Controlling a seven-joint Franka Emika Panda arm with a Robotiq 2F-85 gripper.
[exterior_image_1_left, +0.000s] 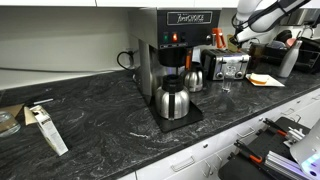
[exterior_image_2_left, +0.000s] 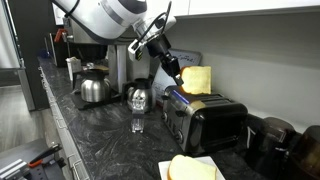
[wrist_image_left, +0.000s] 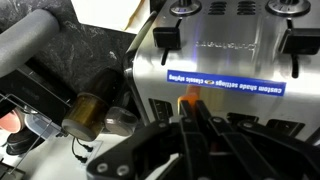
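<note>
A slice of bread (exterior_image_2_left: 197, 80) stands upright at the toaster's top, just above its slots. My gripper is shut on the bread slice; in the wrist view only a narrow orange-yellow edge of it shows at the fingertips. The silver and black toaster (exterior_image_2_left: 208, 118) stands on the dark counter, its front with knobs and a blue label strip (wrist_image_left: 226, 83) below the gripper's camera. More bread (exterior_image_2_left: 188, 168) lies on a white sheet in front of the toaster. How far the held slice reaches into a slot is hidden.
A clear glass (exterior_image_2_left: 138, 115) stands near the toaster's front, with a metal kettle (exterior_image_2_left: 140, 92) behind. The coffee maker (exterior_image_1_left: 178, 60) with its steel carafe (exterior_image_1_left: 173, 100) is to the left in exterior view 1. Beyond it, the counter's left stretch is mostly clear.
</note>
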